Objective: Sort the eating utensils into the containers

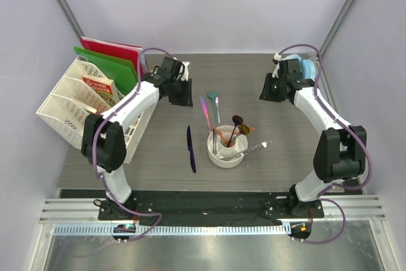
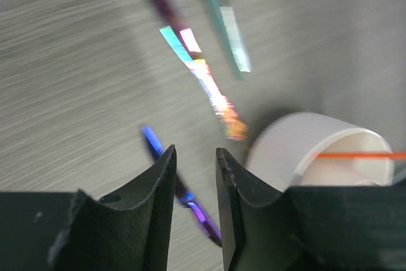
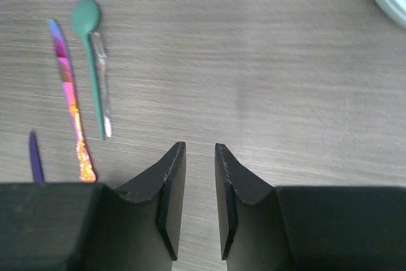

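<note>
A white round bowl (image 1: pixel 227 162) with a cup inside stands mid-table. In it are a dark purple spoon (image 1: pixel 237 120), a gold spoon (image 1: pixel 244 129), an orange utensil (image 1: pixel 221 135) and a silvery utensil (image 1: pixel 255 148) leaning over the rim. Left of the bowl lies a dark blue knife (image 1: pixel 190 149). Behind it rest an iridescent pink knife (image 1: pixel 205 113), a green spoon (image 3: pixel 85 18) and a thin clear utensil (image 3: pixel 101 74). My left gripper hangs open and empty above the tabletop, left of these. At the far right, my right gripper stands part open, nothing between its fingers.
At left, a white rack (image 1: pixel 66 109) holds a green folder (image 1: pixel 109 68), a red folder and a book. Light blue dishes (image 1: pixel 309 68) sit at the back right, behind the right arm. Table to the right of the bowl is bare.
</note>
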